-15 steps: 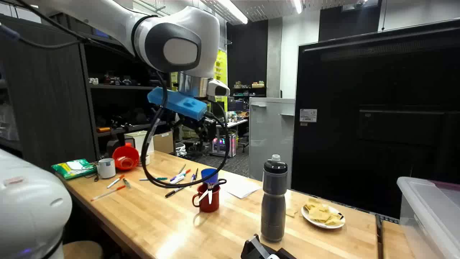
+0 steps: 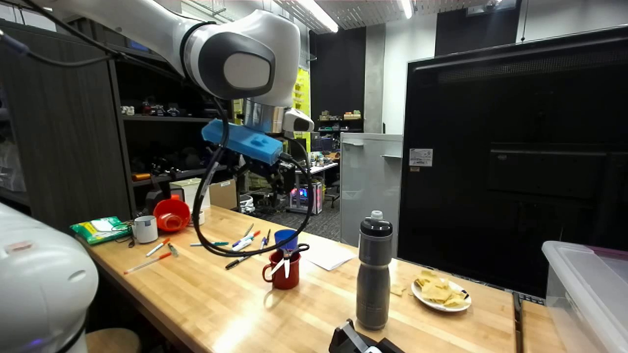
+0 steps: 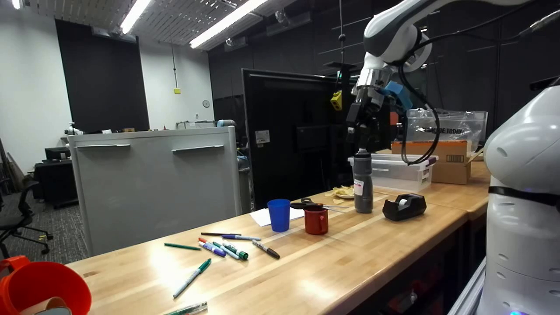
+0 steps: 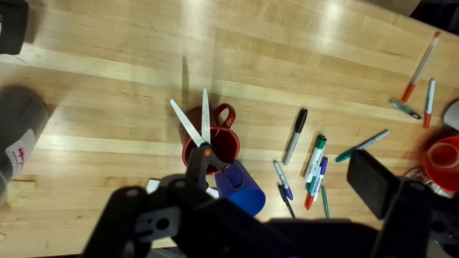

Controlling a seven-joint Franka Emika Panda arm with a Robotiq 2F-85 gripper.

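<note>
High above the table, my gripper stands open, its two dark fingers wide apart and nothing held between them. Below it in the wrist view, scissors [image 4: 205, 122] with spread blades lie across the top of a red mug [image 4: 228, 144]. A blue cup [image 4: 251, 195] is right beside the mug, partly behind the scissors' dark handle. Several markers and pens, among them a green-capped marker [image 4: 315, 159] and a black-capped one [image 4: 296, 137], lie loose on the wood. The gripper's fingertips are hard to make out in exterior view 1.
A tall grey bottle [image 2: 374, 270] stands near a plate of chips [image 2: 440, 293]. Close to it is a black tape dispenser [image 3: 404, 207]. At the far end lie a red container [image 2: 171, 214], a light mug [image 2: 145, 229] and a green packet [image 2: 100, 230]. The table's near strip has the tape dispenser and a few pens on it.
</note>
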